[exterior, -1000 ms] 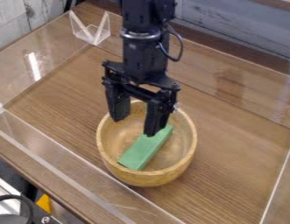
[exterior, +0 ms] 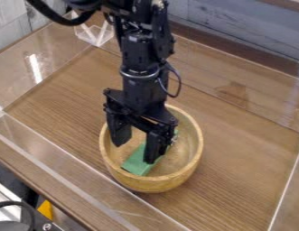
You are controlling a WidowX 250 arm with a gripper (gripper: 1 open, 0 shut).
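Note:
My black gripper (exterior: 135,135) is low over a round tan bowl (exterior: 152,178), open, its two dark finger assemblies reaching down inside the rim on either side. A green rectangular object (exterior: 139,161) lies on the bowl's floor beneath it, partly covered by the right finger. Whether the fingers touch it I cannot tell.
The wooden table (exterior: 236,99) is mostly bare to the right and behind the bowl. A white wall or rail runs along the back and left edges. A small yellow object (exterior: 44,207) and black cable sit at the lower left corner.
My gripper has moved down and slightly toward the camera into the bowl, now covering more of the green object. The bowl appears in the same place.

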